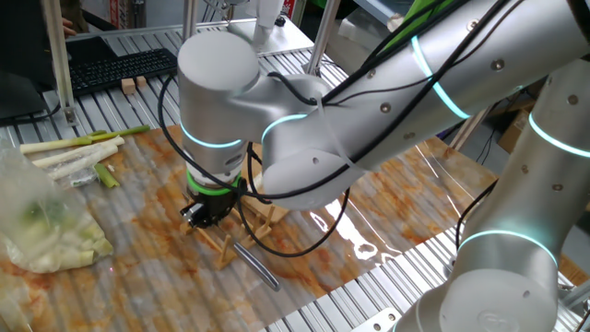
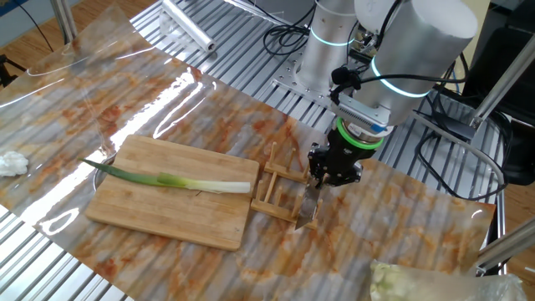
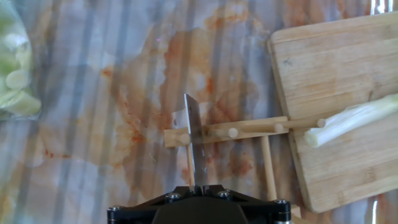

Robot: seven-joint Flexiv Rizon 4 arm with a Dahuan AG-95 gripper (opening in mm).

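A knife stands in a small wooden rack (image 2: 273, 196). In the wrist view its thin blade (image 3: 194, 134) rises upright across the rack's bar, away from my fingers. A silver rod (image 1: 256, 266), seemingly the knife's handle, juts out on the other side in exterior view 1. Low over the rack, my gripper has its fingertips together around the near end of the blade, so it looks shut on the knife. The exact contact is mostly hidden by the gripper body. In exterior view 2 the blade (image 2: 307, 209) slants down below my gripper (image 2: 322, 180).
Beside the rack lies a wooden cutting board (image 2: 192, 221) with a leek (image 2: 209, 186) across it. A clear bag of cut vegetables (image 1: 51, 231) and loose leek stalks (image 1: 83, 157) lie on the opposite side. Marbled sheet is bare around the rack's outer end.
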